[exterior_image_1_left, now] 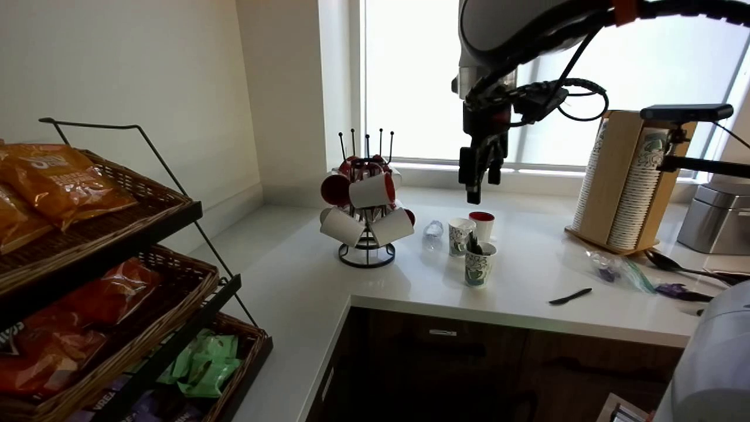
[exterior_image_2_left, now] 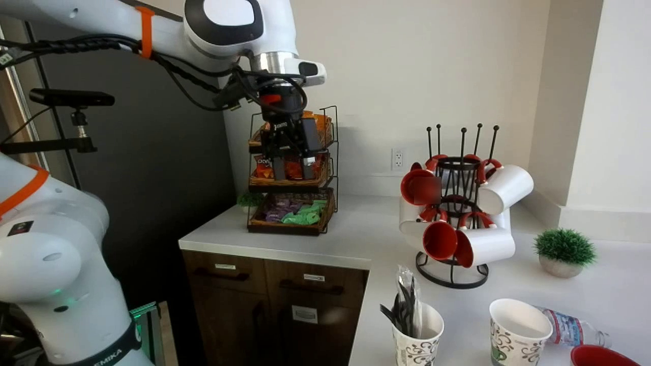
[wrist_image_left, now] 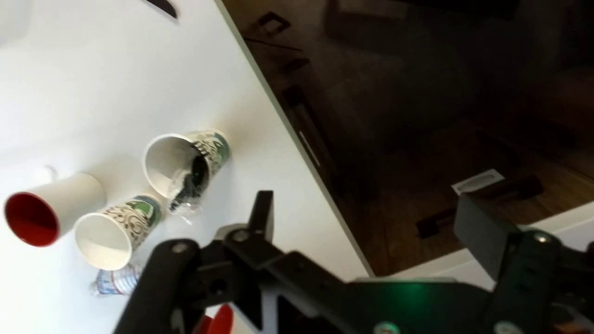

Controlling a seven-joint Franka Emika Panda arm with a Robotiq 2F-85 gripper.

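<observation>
My gripper stands open, its two fingers wide apart with nothing between them. In exterior view 1 the gripper (exterior_image_1_left: 483, 176) hangs in the air above the counter, with the paper cups lower in that view. A patterned cup (exterior_image_1_left: 476, 273) holds black plastic cutlery, partly in clear wrap. Next to it are a second patterned cup (exterior_image_2_left: 519, 344), which looks empty, and a white cup with a red inside (wrist_image_left: 78, 197). A clear water bottle (exterior_image_2_left: 567, 329) lies on its side near them.
A rack (exterior_image_2_left: 452, 283) of white-and-red mugs stands near the corner. Snack baskets (exterior_image_1_left: 211, 281) are at the left. A black knife (exterior_image_1_left: 570, 296) lies near the counter's front edge. A wooden cup holder (exterior_image_1_left: 629, 190) stands at the right; a small plant (exterior_image_2_left: 564, 247) sits beyond the rack.
</observation>
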